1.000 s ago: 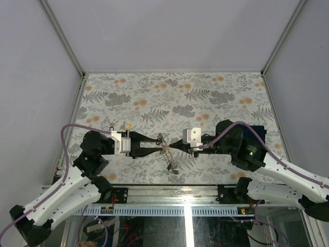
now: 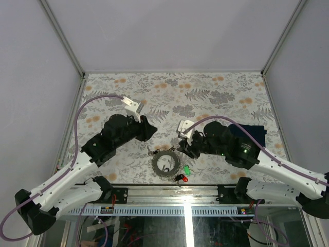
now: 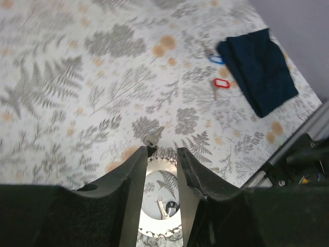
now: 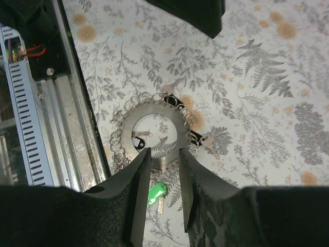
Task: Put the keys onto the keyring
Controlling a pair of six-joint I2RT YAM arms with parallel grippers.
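A grey keyring [image 2: 155, 165] made of a round plate rimmed with small loops lies flat on the table near the front edge. In the right wrist view, two metal keys, an upper key [image 4: 172, 88] and a right key [image 4: 208, 144], stick out from the rim of the ring [image 4: 149, 109]. A green key [image 4: 157, 193] lies just outside it, and a red key [image 2: 185, 179] near the front edge. My left gripper is open above the table, back-left of the ring. My right gripper is open beside the ring's right side. Both hold nothing.
A dark folded cloth [image 3: 262, 72] lies at the right, with another red key [image 3: 222, 83] and a blue key [image 3: 216, 59] near it. A metal rail [image 2: 159, 190] runs along the front. The back of the table is clear.
The keyring, held up between the two grippers one second ago, now lies flat on the table. My left gripper has drawn away to the back left; the right has turned downward.
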